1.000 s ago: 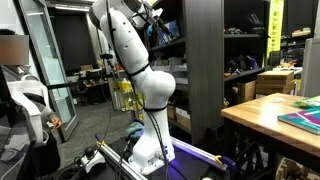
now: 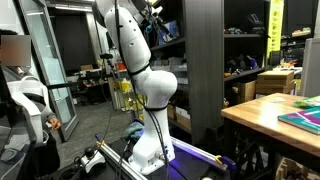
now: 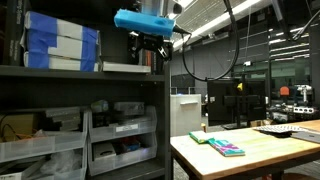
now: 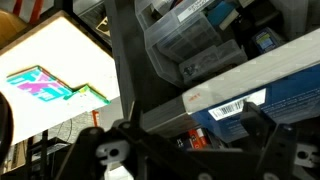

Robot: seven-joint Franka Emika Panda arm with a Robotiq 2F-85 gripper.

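Note:
High in front of the shelf, my gripper (image 3: 150, 46) hangs beneath a blue part of the arm's wrist. In the wrist view my gripper stands open, its dark fingers spread wide along the lower edge, and nothing shows held between them. Beyond the fingers lies a blue-and-white box (image 4: 288, 92) with a barcode label (image 4: 238, 105); whether anything touches it cannot be told. Two colourful packets (image 3: 226, 147) rest on the wooden table (image 3: 240, 165).
Clear plastic bins (image 3: 122, 160) fill the lower shelf. Stacked blue-and-white boxes (image 3: 62, 45) sit on the upper shelf. A dark shelf post (image 3: 163, 105) stands close to the arm. A black keyboard-like item (image 3: 278, 130) lies on the table.
The upper part of the arm has risen and shifted to the right in exterior view 1. The table and shelf contents look unmoved.

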